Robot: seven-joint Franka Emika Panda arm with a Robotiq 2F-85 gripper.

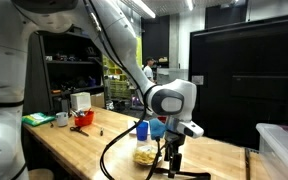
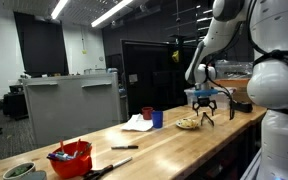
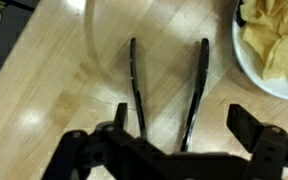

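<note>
My gripper stands open over the wooden table. A long black object with two thin arms, like tongs, lies below it. In the wrist view, both arms run into the space between my fingers and come closer together toward the bottom edge; their near ends are hidden. In exterior view 1 the black object lies beside and below the gripper. A white bowl of yellow chips is at the upper right of the wrist view; the chips also show left of the gripper in exterior view 1.
A blue cup, a white cloth and a red cup stand or lie past the chips. Farther along is a red bowl holding several items. Bare table lies between.
</note>
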